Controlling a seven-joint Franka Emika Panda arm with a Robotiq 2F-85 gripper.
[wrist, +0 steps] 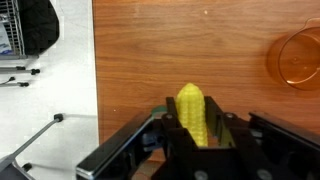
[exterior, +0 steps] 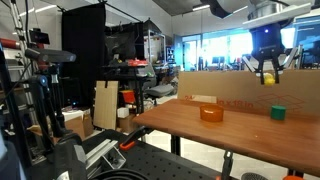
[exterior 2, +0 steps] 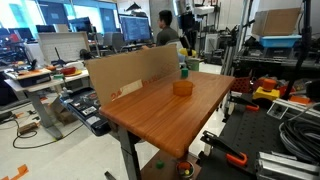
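Observation:
My gripper is shut on a yellow object (wrist: pixel 191 108), long and rounded at its end in the wrist view. In exterior view 1 the yellow object (exterior: pixel 268 81) hangs from the gripper (exterior: pixel 267 76), above the table and slightly left of a green cup (exterior: pixel 278 112). That cup stands on the wooden table (exterior: pixel 180 118) towards its right part. To the left on the same table sits an orange bowl (exterior: pixel 211 113), which appears see-through in the wrist view, where the bowl (wrist: pixel 300 58) lies at the right edge. Most of the green cup is hidden behind the gripper there.
A tan upright board (exterior 2: pixel 140 78) runs along one side of the table. Between the bowl and the near table edge the tabletop is clear. Shelving and other equipment stand off the table at the left of exterior view 1.

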